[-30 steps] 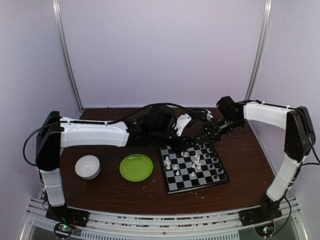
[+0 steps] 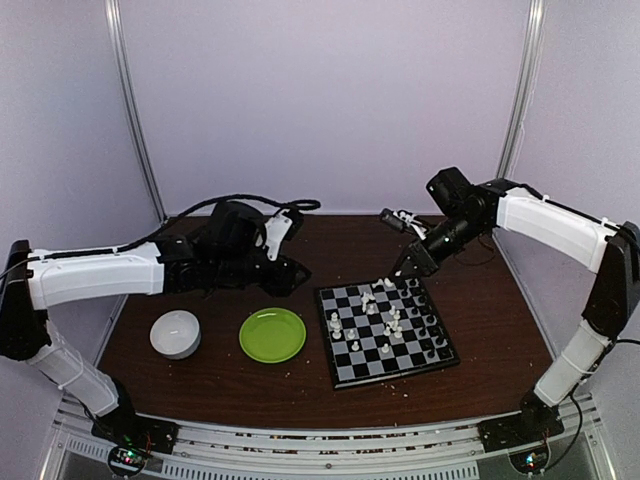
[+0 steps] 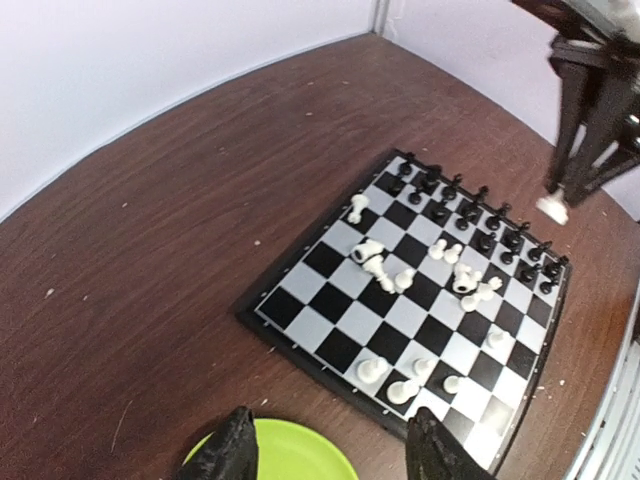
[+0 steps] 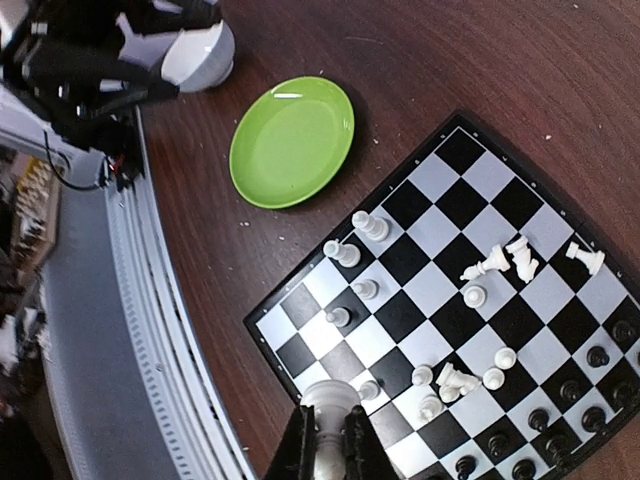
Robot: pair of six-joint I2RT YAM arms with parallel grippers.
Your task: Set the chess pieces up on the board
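The chessboard [image 2: 350, 365] lies right of centre; black pieces [image 3: 485, 241] stand in rows along its right side. White pieces are scattered over it, some upright, some on their sides. My right gripper is shut on a white piece [image 4: 328, 400], raised above the board's right part. My left gripper [image 2: 295, 275] hangs left of the board, above the table behind the green plate; in its own view its fingers [image 3: 432, 450] stand apart with nothing between them.
The green plate [image 2: 272, 335] lies left of the board, and a white bowl [image 2: 175, 335] farther left. Bare table is free behind these and at the right of the board.
My left arm has drawn back leftward, away from over the board, uncovering it. My right arm has risen slightly.
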